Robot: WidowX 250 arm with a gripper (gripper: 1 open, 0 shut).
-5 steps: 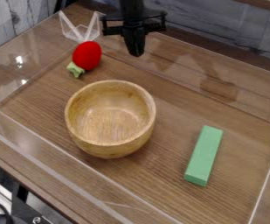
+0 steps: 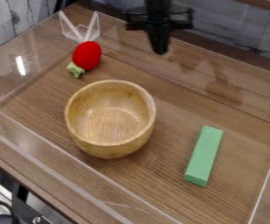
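Observation:
My gripper (image 2: 162, 45) hangs at the top centre of the camera view over the back of the wooden table, shut, with nothing visible between its fingers. A red egg-shaped object (image 2: 86, 55) lies left of it, with a small pale green item (image 2: 76, 68) beside it. A wooden bowl (image 2: 109, 118) sits at the centre front. A long green block (image 2: 204, 156) lies at the right front.
Translucent crumpled plastic (image 2: 81, 26) lies behind the red object at the back left. The table (image 2: 231, 87) is bare across the right middle and between the gripper and the bowl.
My gripper has moved a little to the right along the back of the table. The objects on the table look unchanged.

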